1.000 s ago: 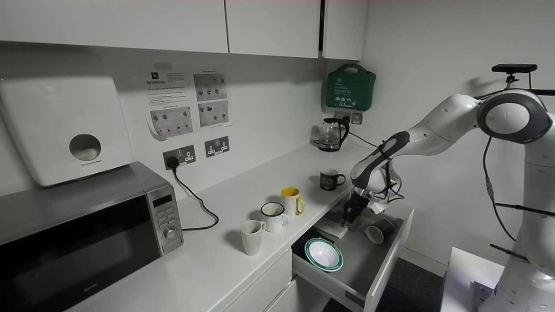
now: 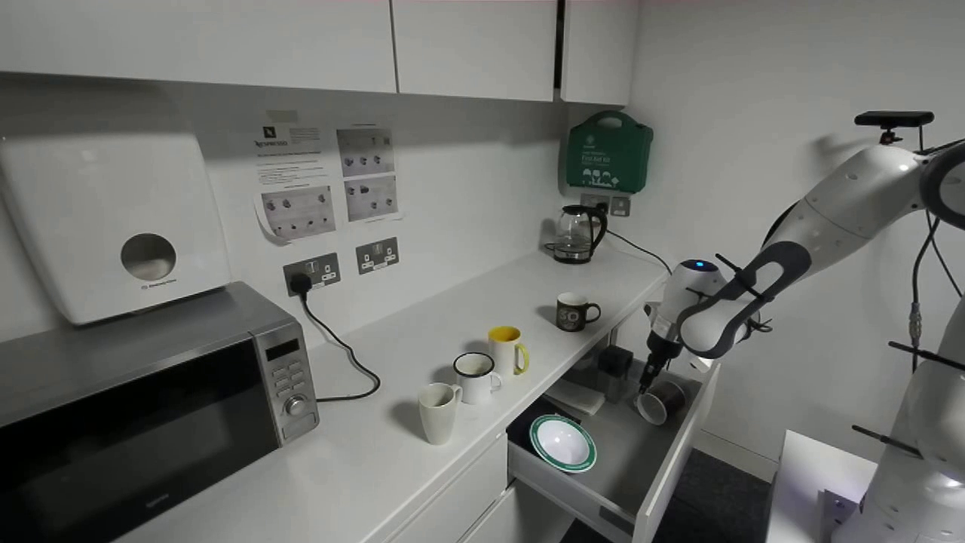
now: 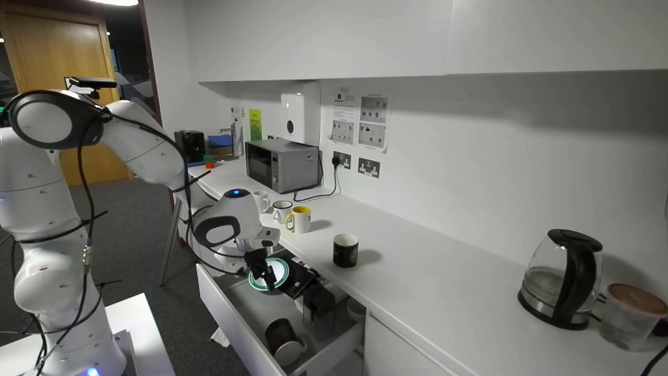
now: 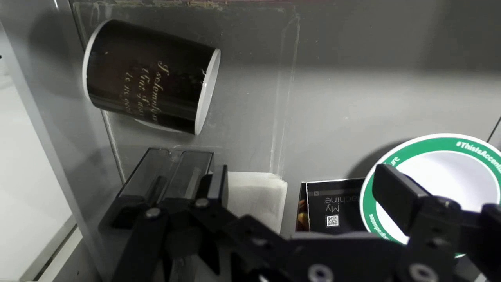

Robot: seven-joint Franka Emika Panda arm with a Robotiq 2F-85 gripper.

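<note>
A dark mug with gold lettering (image 4: 150, 77) lies on its side in the open drawer (image 2: 617, 457), its white mouth showing. My gripper is open in the wrist view, its two fingers wide apart with nothing between them. In exterior view 1 the gripper (image 2: 644, 385) points down over the drawer, close to the mug (image 2: 663, 403) in the picture; whether they touch cannot be told there. The wrist view shows the mug off to the side, outside the fingers. A white bowl with a green rim (image 3: 282, 273) rests at the drawer's other end.
In the drawer are a clear box with a dark lid (image 3: 319, 300), pale papers (image 4: 256, 197) and a black printed box (image 4: 336, 202). On the counter stand a black mug (image 2: 571, 312), a yellow-lined mug (image 2: 503, 351), two white mugs and a kettle (image 2: 574, 237). The drawer front (image 2: 680, 452) forms a raised edge.
My arm has drawn back from the counter edge. The gripper has moved rightward in exterior view 1, from near the pale papers to near the lying mug. Mugs and bowl look unmoved.
</note>
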